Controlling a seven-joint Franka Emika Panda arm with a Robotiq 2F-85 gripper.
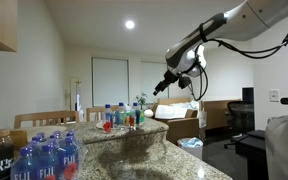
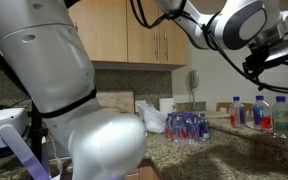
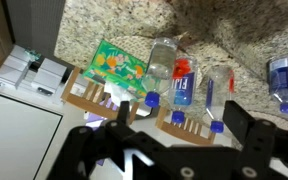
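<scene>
My gripper (image 1: 160,90) hangs above the raised counter, to the right of a row of bottles. In the wrist view the gripper is open, its two dark fingers wide apart and nothing held between them. Below it stand a clear bottle with a blue cap (image 3: 162,62), a bottle with a red and blue label (image 3: 184,82) and another bottle with some red on it (image 3: 219,88). From the side, several bottles (image 2: 282,118) line the raised counter.
Several Fiji bottles (image 1: 49,160) crowd the lower counter's near left; they also appear as a cluster (image 2: 189,128) in exterior view 2. A green and orange packet (image 3: 119,62) lies beside the bottles. Chairs (image 1: 46,118) stand behind the counter. The lower granite counter (image 1: 134,165) has bare room.
</scene>
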